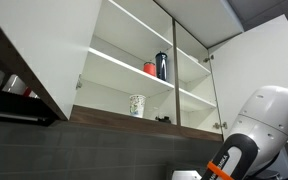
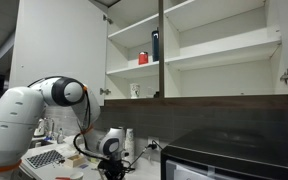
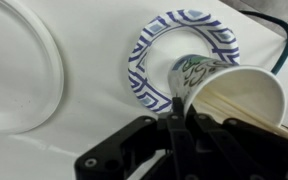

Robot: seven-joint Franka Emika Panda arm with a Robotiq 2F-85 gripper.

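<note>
In the wrist view a patterned paper cup (image 3: 192, 72) is at my gripper, with its open mouth facing the camera. Light wooden sticks (image 3: 234, 106) lie inside it. My fingers are closed on the cup's near rim, one finger inside and one outside as far as shows. Beyond the cup is a white plate (image 3: 156, 76) with a blue patterned border; the cup overlaps its right part. Whether the cup's base touches plate or counter, I cannot tell. Exterior view 2 shows the gripper (image 2: 113, 158) low over the counter, small and unclear.
A plain white plate (image 3: 22, 70) lies to the left in the wrist view, and a dark green cable (image 3: 280, 42) curves at the upper right. Overhead, the open cabinet holds a patterned cup (image 1: 137, 105), a red can (image 1: 149, 68) and a dark bottle (image 1: 162, 66). A black microwave (image 2: 229, 145) stands nearby.
</note>
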